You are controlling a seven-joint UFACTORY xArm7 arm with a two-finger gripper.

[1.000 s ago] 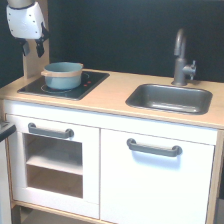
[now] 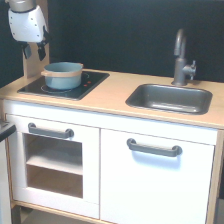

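Observation:
My gripper (image 2: 34, 52) hangs at the upper left under the white wrist, its two dark fingers pointing down and apart, with nothing visible between them. Just right of it and lower, a blue-grey pot (image 2: 63, 77) stands upright on the black stovetop (image 2: 90, 85). The gripper and the pot look apart in this view. What lies inside the pot is hidden.
A metal sink (image 2: 170, 97) with a dark faucet (image 2: 180, 60) is set into the right of the wooden counter (image 2: 118, 90). Bare counter separates stove and sink. Below are a windowed oven door (image 2: 54, 165) and a white cabinet door (image 2: 150, 185), both with dark handles.
My gripper has come down slightly, a little to the right. The pot and the rest of the kitchen look unmoved.

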